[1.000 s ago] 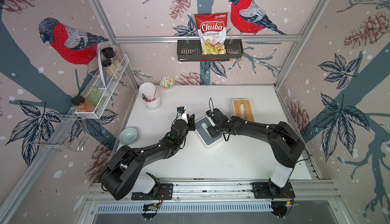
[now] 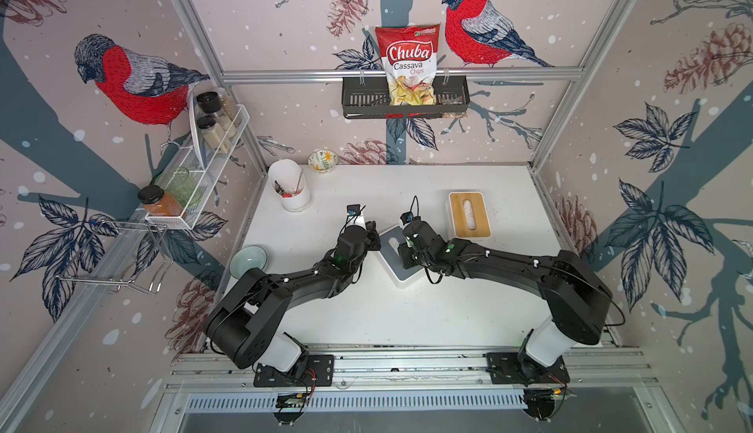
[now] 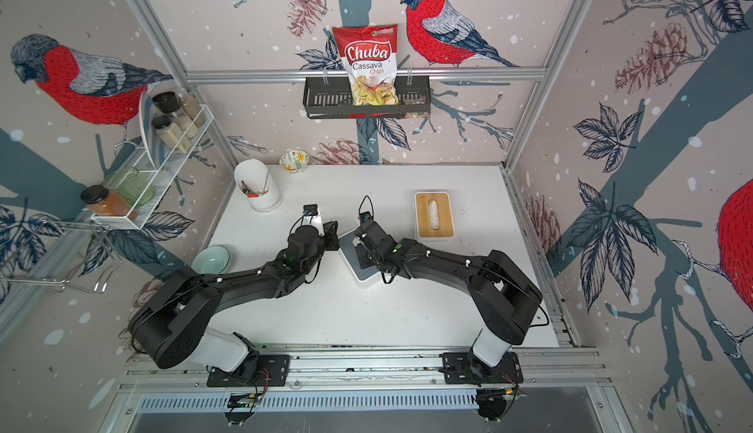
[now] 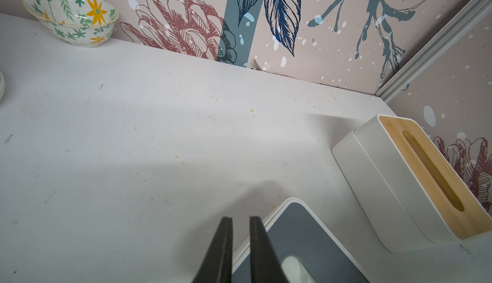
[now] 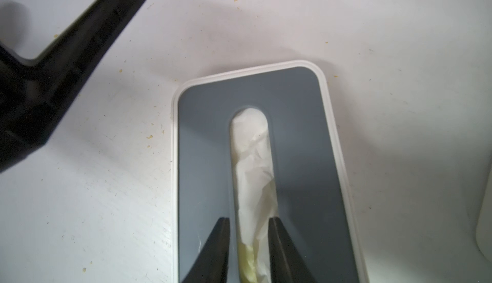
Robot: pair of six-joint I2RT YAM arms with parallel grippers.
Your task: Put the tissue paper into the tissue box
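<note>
A white tissue box with a grey lid (image 5: 205, 139) sits at an angle in the middle of the table. White crumpled tissue paper (image 5: 253, 180) fills the lid's long slot, with a yellowish patch near the lower end. Over that slot, my right gripper has its fingers apart, with no tissue visibly pinched between them. By the box's left corner is my left gripper, its fingers separated by a narrow gap. The box edge and table show through this gap; whether anything is held cannot be made out. From above, the right arm hides part of the lid.
A second box with a wooden lid (image 2: 480, 217) and white tissue in its slot stands at the back right. A white bin (image 2: 298, 197), a patterned bowl (image 2: 322, 161) and a pale green bowl (image 2: 248, 262) stand to the left. The front table is clear.
My right gripper has shifted slightly left and now covers more of the lid and slot from above. The left gripper has moved a little to the right. The box looks unmoved.
</note>
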